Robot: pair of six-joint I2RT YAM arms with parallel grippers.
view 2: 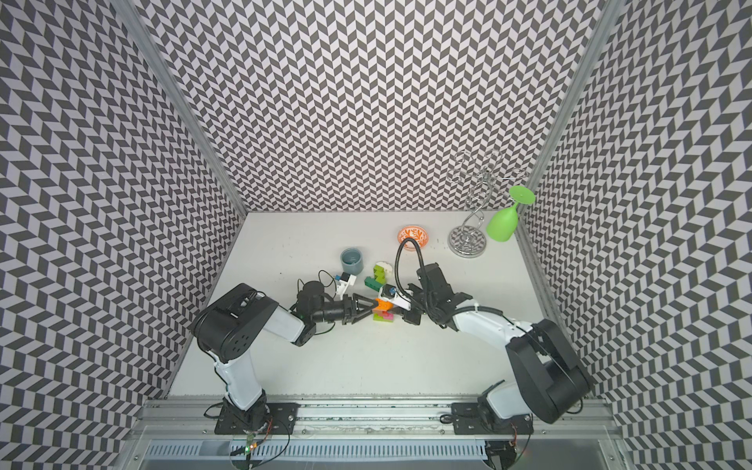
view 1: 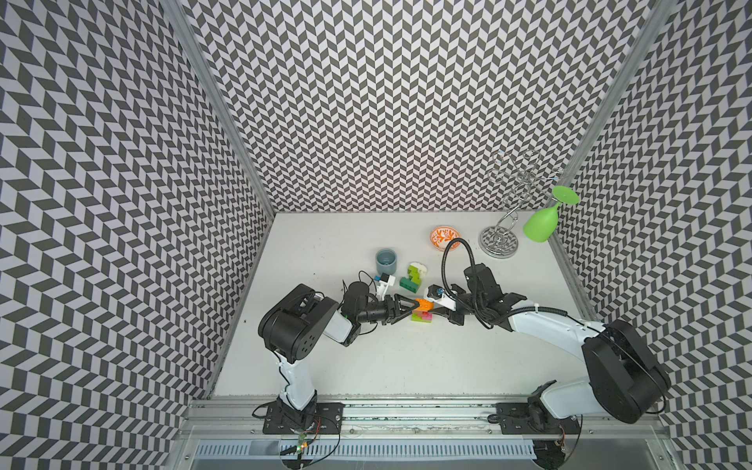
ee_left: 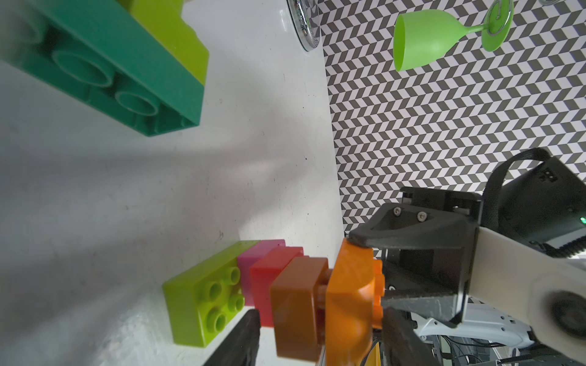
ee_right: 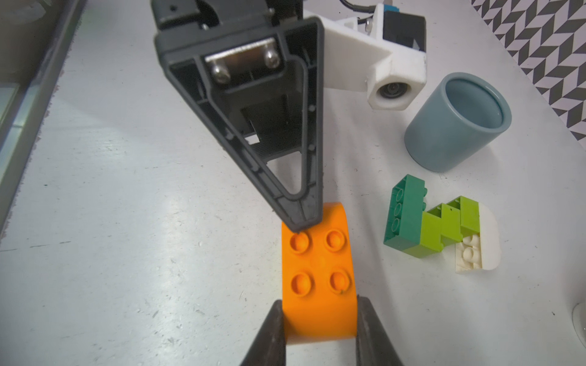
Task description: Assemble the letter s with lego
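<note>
An orange brick [ee_right: 318, 268] sits in my right gripper [view 2: 385, 304], which is shut on it. Below it in the left wrist view, an orange-brown brick [ee_left: 296, 305], red and pink bricks [ee_left: 262, 280] and a lime brick [ee_left: 195, 305] stand in a row. My left gripper has its fingers around the orange bricks from the opposite side; whether they touch is unclear. A second group of dark green [ee_right: 403, 213], lime [ee_right: 450, 222] and white [ee_right: 488, 238] bricks lies farther back.
A teal cup [view 1: 386, 261], a patterned bowl [view 1: 445, 235], a metal stand [view 1: 498, 241] and a green goblet [view 1: 540, 223] occupy the back. The table's front and left are largely clear apart from the arms.
</note>
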